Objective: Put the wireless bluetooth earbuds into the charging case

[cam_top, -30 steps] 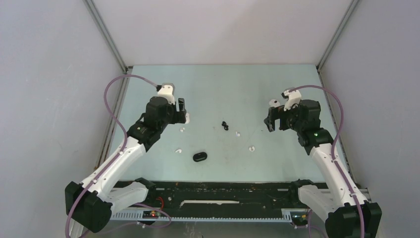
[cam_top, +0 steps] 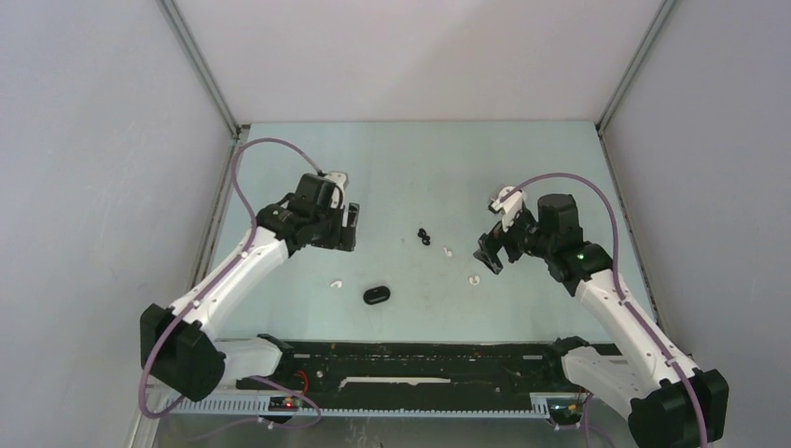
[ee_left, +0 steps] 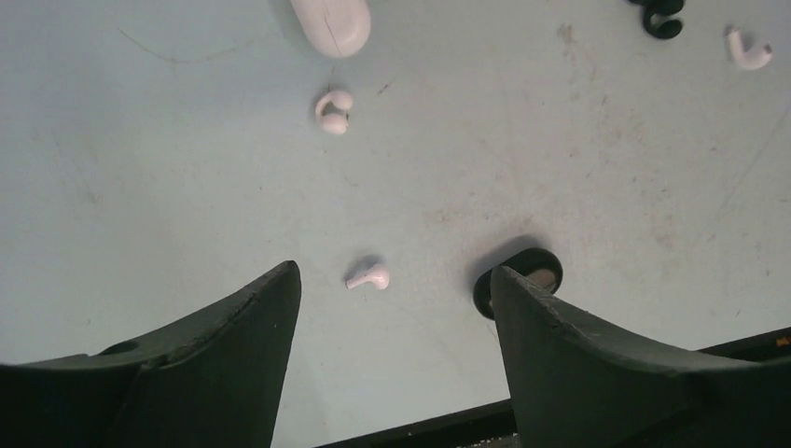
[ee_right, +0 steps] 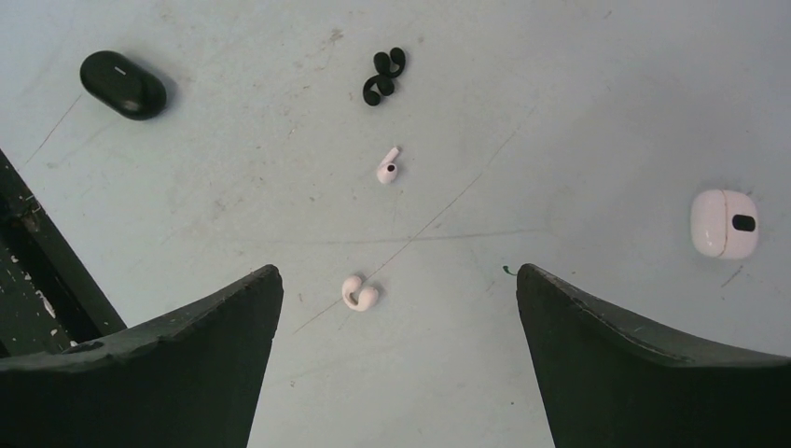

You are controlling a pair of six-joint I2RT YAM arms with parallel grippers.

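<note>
My left gripper is open above a white stem earbud [ee_left: 376,276], with a black case [ee_left: 522,271] to its right, a pink clip earbud [ee_left: 336,123] and a pink oblong case [ee_left: 331,23] farther up. My right gripper is open above a pink clip earbud [ee_right: 364,297]. In the right wrist view, a white stem earbud [ee_right: 387,171], black earbuds [ee_right: 381,84], the black case [ee_right: 121,86] and a white case [ee_right: 725,226] with a dark mark are spread on the table.
The pale table [cam_top: 420,159] is clear at the back and between the small items. Walls flank it left and right, and a dark front edge [cam_top: 420,364] runs along the robot's side.
My right gripper has moved left and toward the front, turning as it went. My left gripper has shifted slightly toward the front and rotated. The objects on the table appear unchanged.
</note>
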